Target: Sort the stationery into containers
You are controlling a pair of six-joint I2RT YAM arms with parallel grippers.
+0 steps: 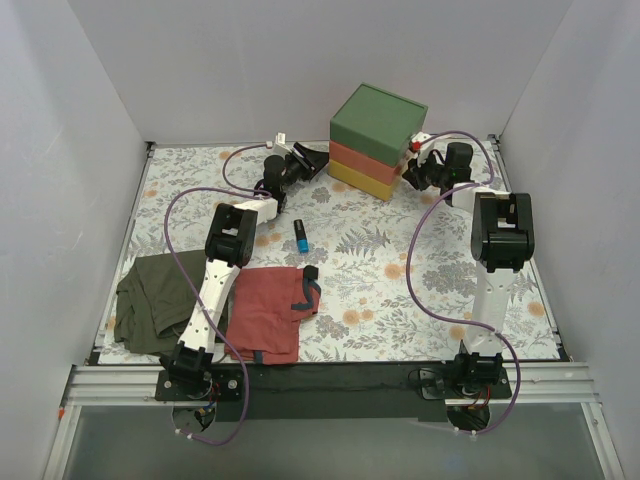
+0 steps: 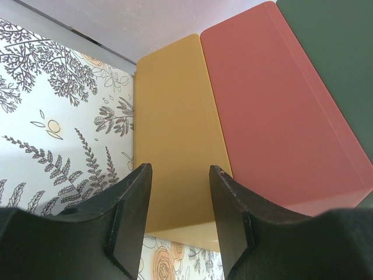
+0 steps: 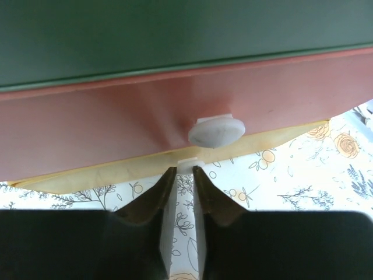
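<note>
A stack of three boxes stands at the back: a green box (image 1: 379, 122) on top, a red box (image 1: 364, 164) in the middle and a yellow box (image 1: 361, 180) below. At the stack's left side my left gripper (image 1: 318, 160) is part open; in its wrist view the fingers (image 2: 134, 204) are in front of the yellow box, apart, nothing held. White knobs show on the red and yellow boxes' right faces. My right gripper has its fingertips close together around the yellow box's knob (image 3: 187, 164); whether they touch it is unclear. A black marker with a blue end (image 1: 301, 236) lies on the table.
A red folded cloth (image 1: 266, 315) and a dark green cloth (image 1: 155, 303) lie at the front left, near the left arm. The patterned table (image 1: 390, 310) is free in the middle and front right. Walls close in on the sides and back.
</note>
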